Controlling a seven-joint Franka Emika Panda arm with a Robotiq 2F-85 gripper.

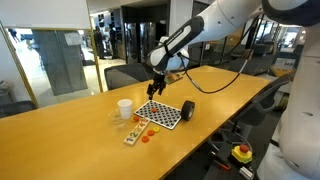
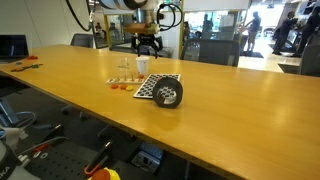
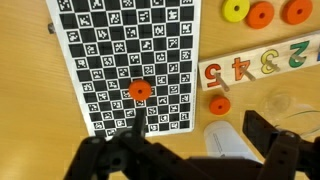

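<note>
My gripper (image 1: 162, 88) is open above the table, over the far side of the checkered board (image 1: 160, 114). Its two black fingers stand wide apart in the wrist view, with nothing held between them. One orange disc (image 3: 140, 89) lies on the board (image 3: 75, 40). A second orange disc (image 3: 219, 105) is on the table just off the board, beside a wooden strip (image 3: 262, 62) with colored characters. More loose discs, a yellow disc (image 3: 236, 10) and an orange disc (image 3: 260, 15) among them, lie past that strip. The white cup (image 3: 226, 140) is partly hidden near the right finger.
A clear glass or jar (image 3: 290, 112) stands near the white cup (image 1: 125, 106). A dark round object (image 2: 167, 92) sits upright by the board's near corner. The long wooden table (image 1: 60, 140) is bare on its left side in the first exterior view.
</note>
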